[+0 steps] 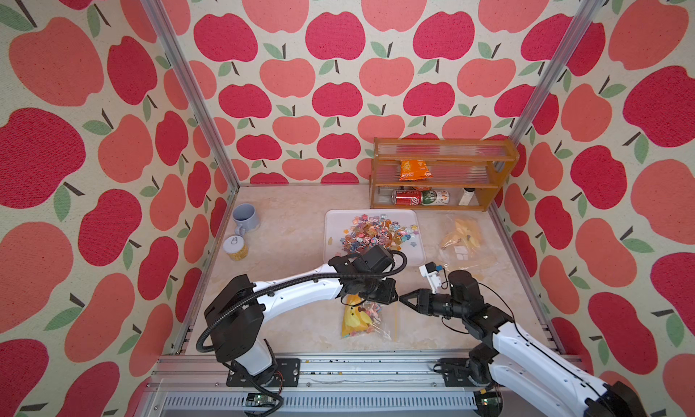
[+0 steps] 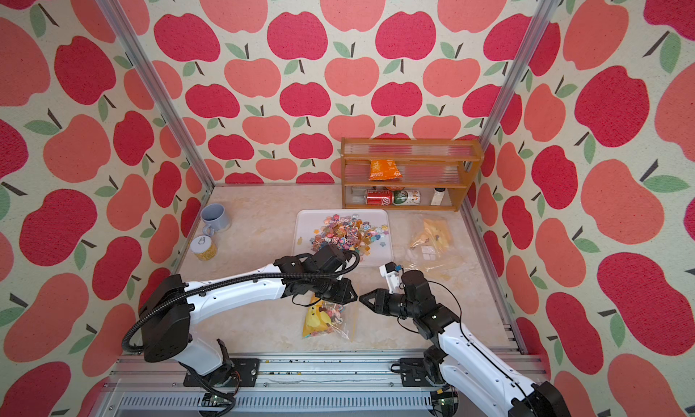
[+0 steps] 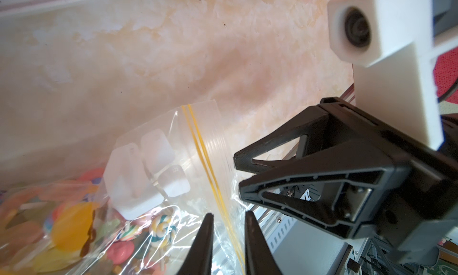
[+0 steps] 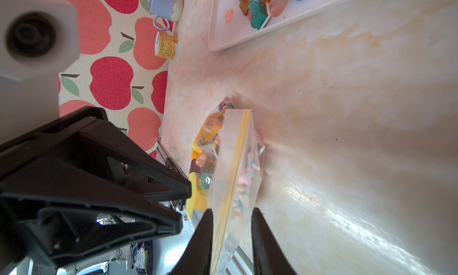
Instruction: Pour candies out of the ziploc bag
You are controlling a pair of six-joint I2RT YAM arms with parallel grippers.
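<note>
A ziploc bag (image 1: 359,320) of candies with a yellow pattern lies on the front middle of the table; its yellow-lined zipper end points right. In the left wrist view the zipper (image 3: 202,150) lies beneath my left gripper, whose fingers are apart with the bag below them. My right gripper faces it from the right, close beside the left one, fingers apart over the zipper edge (image 4: 233,170). I cannot tell that either touches the plastic. Behind, a white tray (image 1: 333,221) holds a pile of loose candies.
A second bag (image 1: 463,236) lies back right. A wooden shelf (image 1: 445,145) with snacks and cans stands at the back. A mug (image 1: 245,218) and a can (image 1: 234,249) are on the left. The aluminium rail (image 2: 325,366) edges the table's front.
</note>
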